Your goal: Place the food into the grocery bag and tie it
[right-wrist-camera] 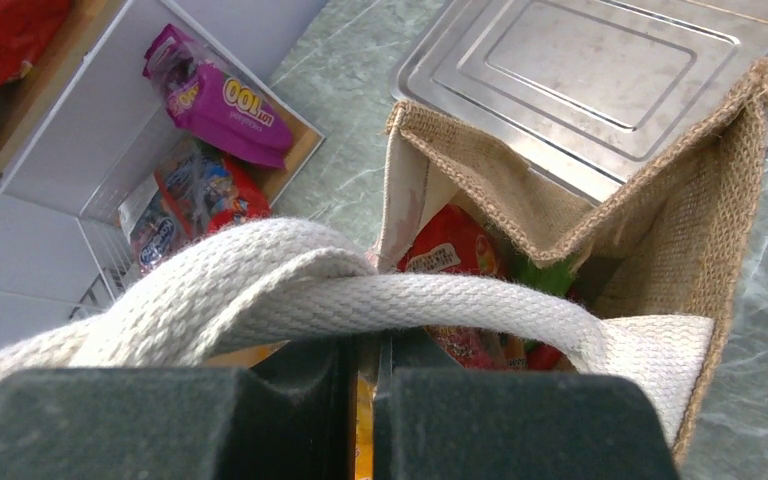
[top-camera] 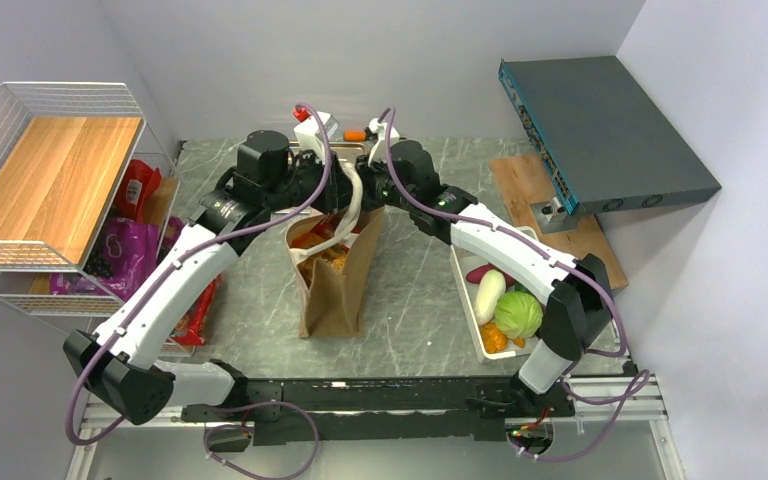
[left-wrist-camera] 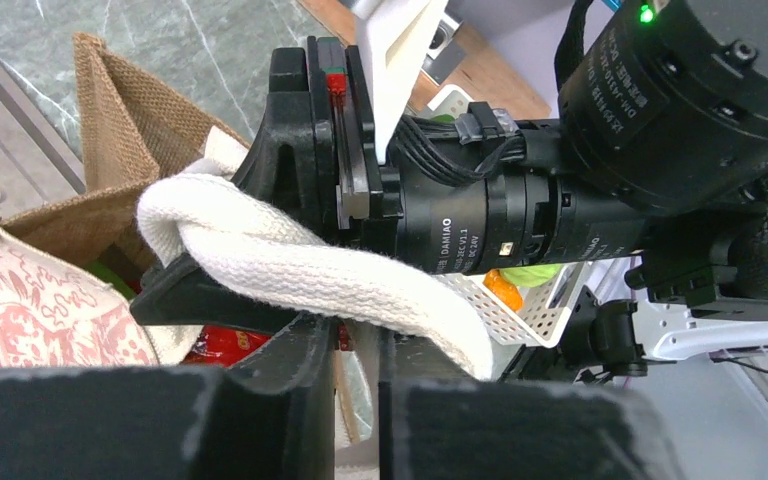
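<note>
The brown burlap grocery bag [top-camera: 342,300] stands upright on the table, its top open. Red packets [right-wrist-camera: 452,248] and something green [right-wrist-camera: 546,277] show inside it. Its white rope handle [left-wrist-camera: 290,262] is pulled up and twisted into a loop between the two arms. My right gripper is shut on the handle, whose strands cross over its fingertips. Close against it, my left gripper has its fingers near together with a narrow gap between them. The rope passes by those fingertips; whether it lies between them is unclear.
A metal tray [right-wrist-camera: 600,85] lies behind the bag. On the right, a white basket [top-camera: 463,300] holds vegetables, including a cabbage [top-camera: 518,315]. The wire shelf [top-camera: 65,87] with snack packets stands at left. Bare table shows on both sides of the bag.
</note>
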